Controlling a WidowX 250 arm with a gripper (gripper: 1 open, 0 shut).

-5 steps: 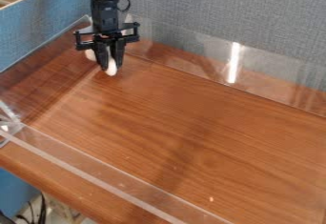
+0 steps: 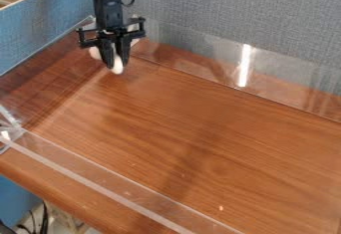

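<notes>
My black gripper is at the back left corner of the wooden work surface, low over it, shut on a white object that shows between and below its fingers. The fingers hide part of the object, so I cannot tell what it is or whether it touches the surface.
The wooden surface is clear across the middle and right. Clear plastic edging runs along it, with grey padded wall behind and blue padding at the left. Cables hang at the bottom left.
The gripper and the white object have shifted very slightly upward in the picture. Nothing else has visibly changed.
</notes>
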